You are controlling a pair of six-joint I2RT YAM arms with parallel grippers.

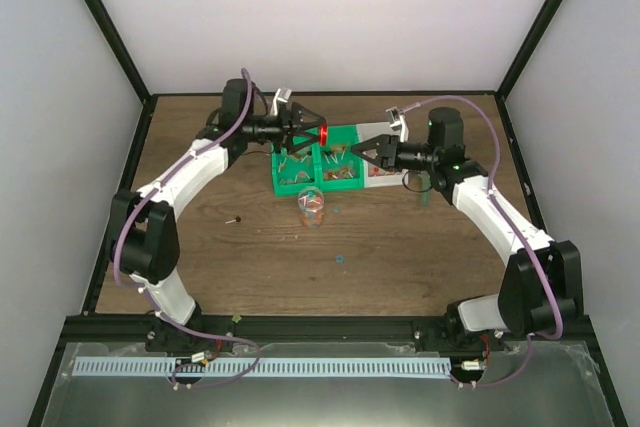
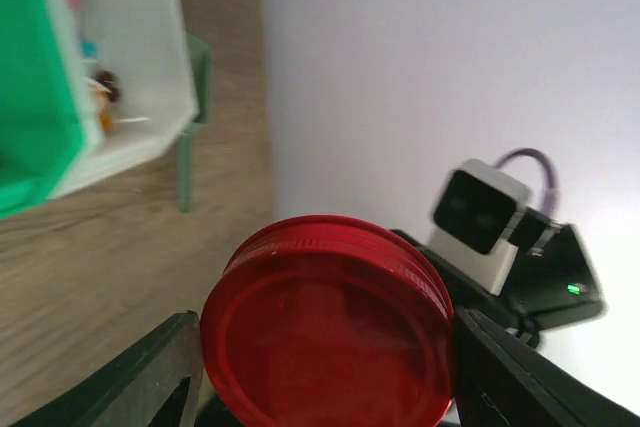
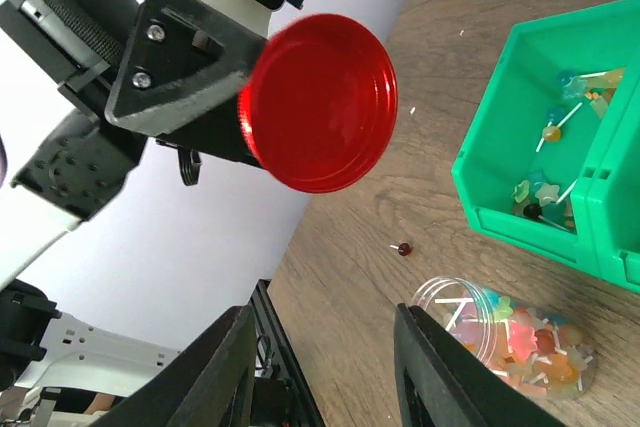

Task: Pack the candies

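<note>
A round red lid is held between the fingers of my left gripper, above the green tray in the top view. The right wrist view shows the lid's hollow underside. My right gripper is part open, its fingers apart with nothing between them; in the top view it points at the lid from the right, with a gap. The clear jar has no lid on it and holds many coloured candies. In the top view the jar stands just in front of the tray.
More candies lie in the green tray's compartments. A white bin adjoins it on the right. One dark candy lies loose on the table, and a small blue piece lies nearer the front. Most of the front table is bare.
</note>
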